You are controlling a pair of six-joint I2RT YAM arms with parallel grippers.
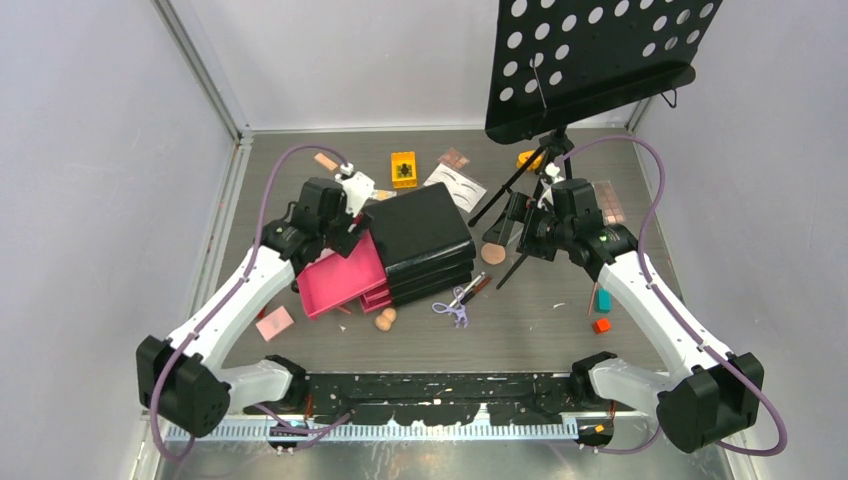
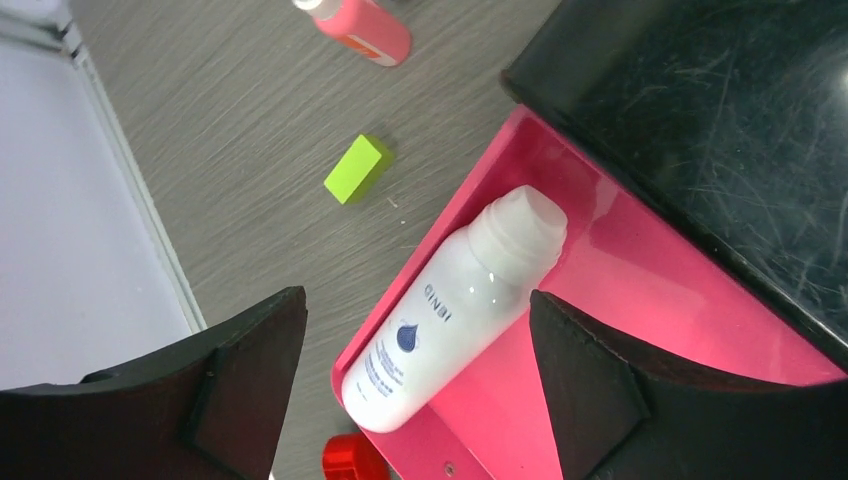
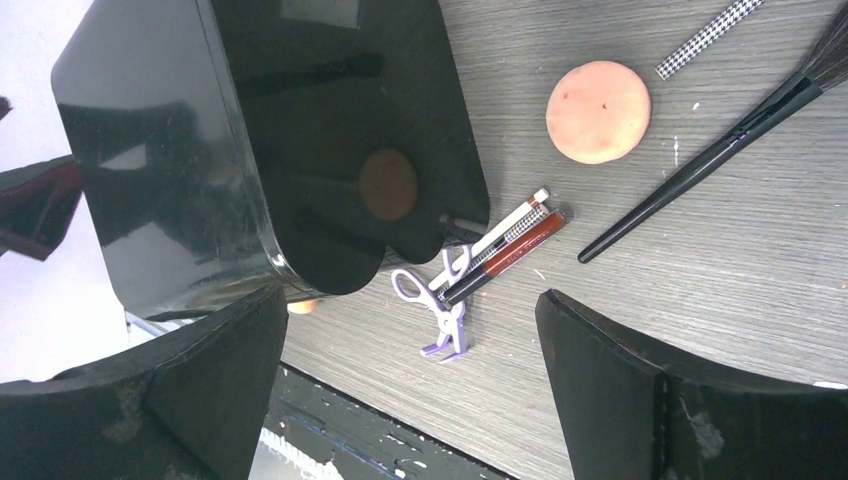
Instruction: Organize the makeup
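A white bottle (image 2: 440, 315) lies along the side of a pink drawer (image 2: 680, 330) (image 1: 340, 280) pulled out from the black organizer (image 1: 415, 235). My left gripper (image 1: 350, 225) hangs open over that drawer and bottle. A pink bottle (image 2: 370, 30) and green block (image 2: 355, 170) lie beyond. My right gripper (image 1: 510, 225) is open above the table, facing a round beige puff (image 3: 597, 112), a black brush (image 3: 700, 165), purple eyelash curler (image 3: 448, 325) and pens (image 3: 515, 250) beside the organizer.
A black music stand (image 1: 590, 80) rises at back right, its legs among the items. A yellow container (image 1: 404, 170), paper sheet (image 1: 455, 188), pink sponge (image 1: 273, 323), teal block (image 1: 603, 302) and red block (image 1: 601, 325) lie around. Walls border the table.
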